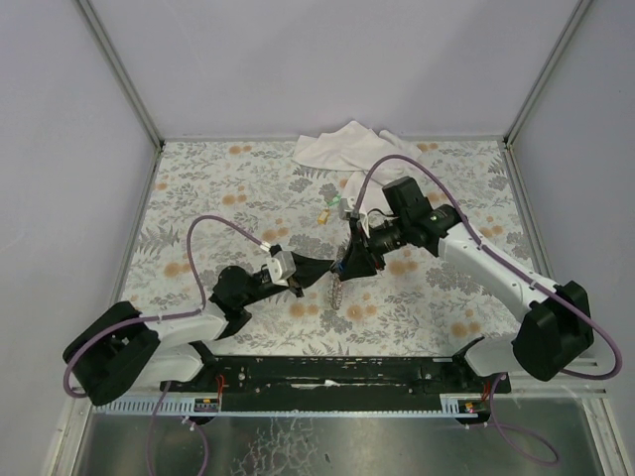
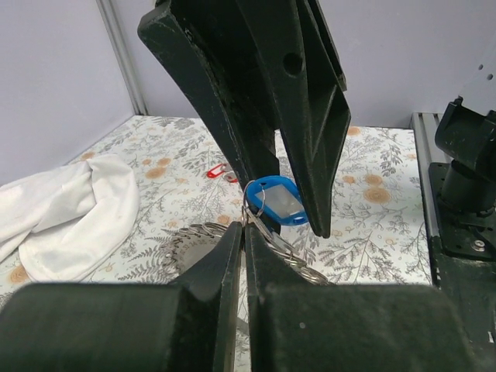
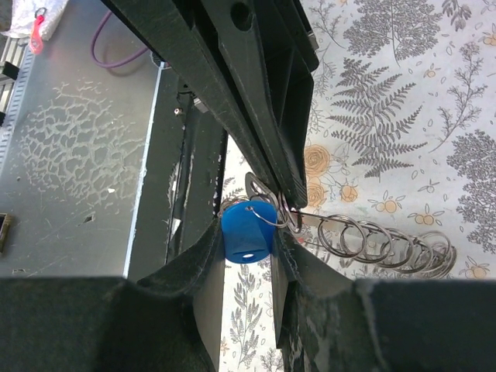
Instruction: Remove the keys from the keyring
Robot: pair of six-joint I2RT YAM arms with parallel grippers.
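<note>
My two grippers meet at the middle of the table. The keyring holds a blue key or tag point(image 2: 279, 203) and several metal rings with a chain-like loop point(image 3: 387, 244). My right gripper is shut on the blue piece. My left gripper is shut at the thin wire ring beside it; whether the ring is between its fingertips is hard to tell. In the top view both grippers point(image 1: 332, 266) almost touch, the metal chain hanging below them.
A white cloth point(image 1: 347, 149) lies at the back of the table. Small coloured items point(image 1: 329, 210) lie behind the grippers. The rest of the patterned surface around them is clear.
</note>
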